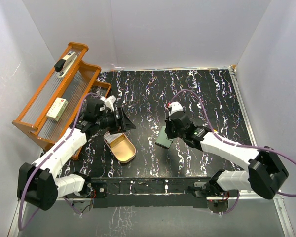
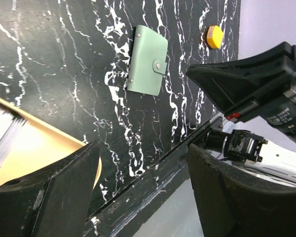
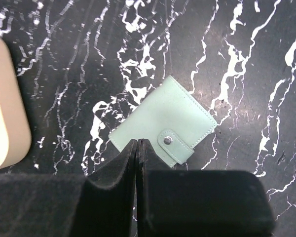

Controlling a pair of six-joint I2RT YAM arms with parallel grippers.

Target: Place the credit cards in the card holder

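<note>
A pale green card holder [image 1: 163,138] with a snap flap [image 3: 175,145] lies closed on the dark marbled table. Left of it, a cream tray [image 1: 129,153] holds a stack of cards [image 2: 1,133], partly hidden by my left gripper. The left gripper [image 1: 126,123] hangs over the tray with its fingers apart and nothing seen between them. My right gripper [image 1: 168,129] is above the card holder, shut, with nothing between its fingertips.
An orange shelf [image 1: 34,123] with a stapler and a box stands at the left. A small yellow object [image 2: 214,37] lies to the right. The back middle of the table is clear.
</note>
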